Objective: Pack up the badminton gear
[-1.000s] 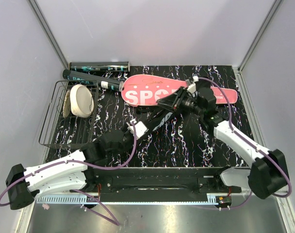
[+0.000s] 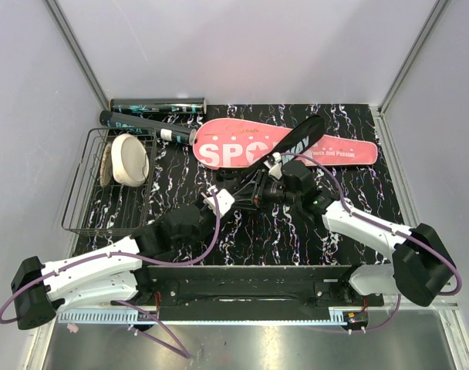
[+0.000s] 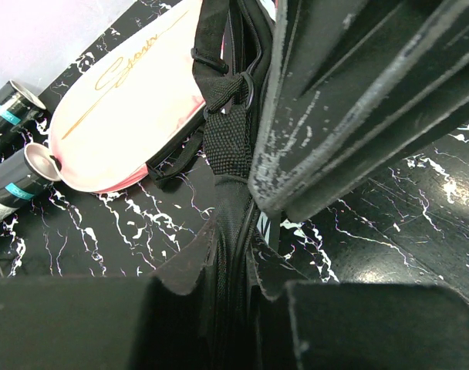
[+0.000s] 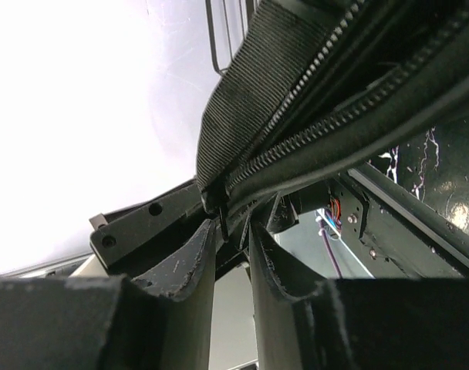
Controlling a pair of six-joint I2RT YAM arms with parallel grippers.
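A black zipped racket bag [image 2: 305, 135] slants up to the right across a pink racket cover [image 2: 246, 132]. My left gripper is shut on the lower end of the black bag, where fabric runs down between its fingers. Close against it in the top view is my right gripper [image 2: 248, 197]. In the right wrist view, the right gripper stands part open with a narrow gap, its tips just below the zipper pull [image 4: 223, 216]. Whether the tips touch the pull is unclear. The zipper [image 4: 315, 127] runs up and right from there.
A wire basket [image 2: 84, 208] at left holds a cream, rounded item [image 2: 129, 160]. Two dark tubes, one along the back wall [image 2: 157, 106] and one angled [image 2: 138, 124], lie behind it. Bare dark marbled table [image 2: 285, 243] shows in front and at right.
The left arm has hardly moved.
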